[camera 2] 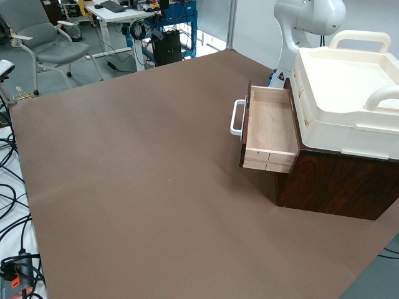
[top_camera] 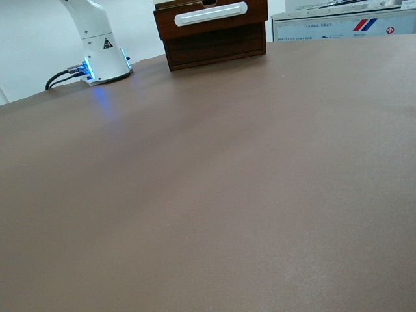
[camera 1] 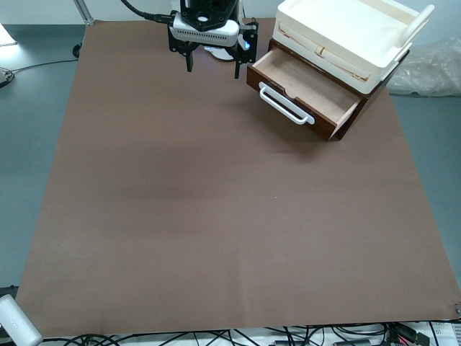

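Note:
My gripper (camera 1: 213,68) hangs at the back of the table in the left view, just left of the wooden drawer unit, its two black fingers apart with nothing seen between them. The drawer (camera 1: 302,90) is pulled out, with a white handle (camera 1: 283,108) on its front, and looks empty inside; it also shows in the right view (camera 2: 271,124) and at the back of the top view (top_camera: 214,45). A white plastic tray (camera 2: 349,93) sits on top of the unit. In the top and right views only the arm shows, not the gripper.
The brown table (camera 1: 216,209) is bare across its middle and front. Cables (camera 2: 12,205) run along one edge outside it. A crumpled clear plastic bag (camera 1: 432,68) lies behind the unit at the right.

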